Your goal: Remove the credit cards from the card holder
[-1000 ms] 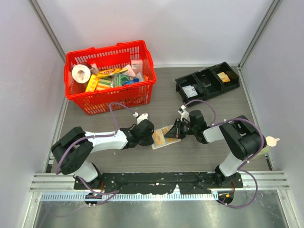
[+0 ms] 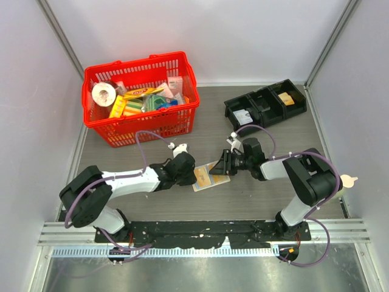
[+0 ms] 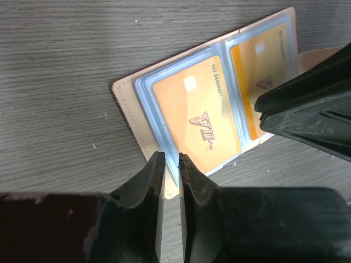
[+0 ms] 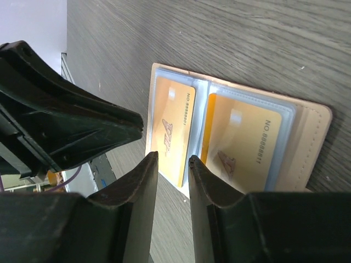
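Note:
The open card holder (image 2: 211, 175) lies flat on the table between the grippers, with orange cards in two blue-edged pockets, the left card (image 3: 194, 115) and the right card (image 4: 171, 123). My left gripper is low over the holder's left edge, its fingertips a small gap apart, with nothing visible between them. My right gripper is over the holder, fingertips apart at the right card's inner edge, nothing seen held. In the left wrist view the right gripper's black fingers (image 3: 307, 115) hang over the right pocket.
A red basket (image 2: 85, 91) full of packages stands at the back left. A black compartment tray (image 2: 264, 106) with a few items sits at the back right. A pale object (image 2: 346, 181) lies at the right edge. The table in front of the holder is clear.
Both grippers have shifted only slightly around the holder; the left arm moved a little left. The holder looks nearly unmoved.

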